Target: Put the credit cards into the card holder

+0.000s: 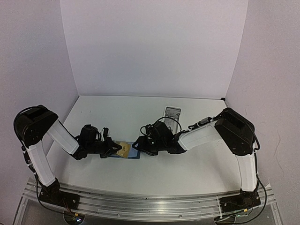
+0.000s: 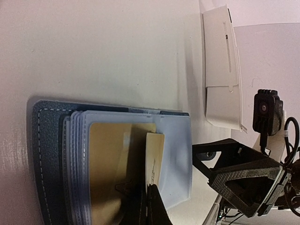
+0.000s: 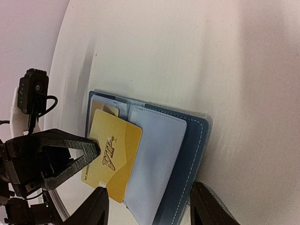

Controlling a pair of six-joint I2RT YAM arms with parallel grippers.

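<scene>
The blue card holder (image 3: pixel 199 129) lies spread on the table, its clear sleeves facing up. My left gripper is shut on the edge of a gold VIP card (image 3: pixel 115 150), held tilted over the sleeves. Seen from the left wrist, this card (image 2: pixel 153 157) is nearly edge-on; whether any of it is inside a sleeve I cannot tell. A second gold card (image 2: pixel 110 173) sits flat in the sleeve behind it. My right gripper is part open at the holder's right end, with the holder's near part between its fingers.
A white box (image 1: pixel 172 117) with a printed face stands behind the right gripper. Both arms come close together over the holder. The table (image 1: pixel 154 178) is bare in front and on the far right.
</scene>
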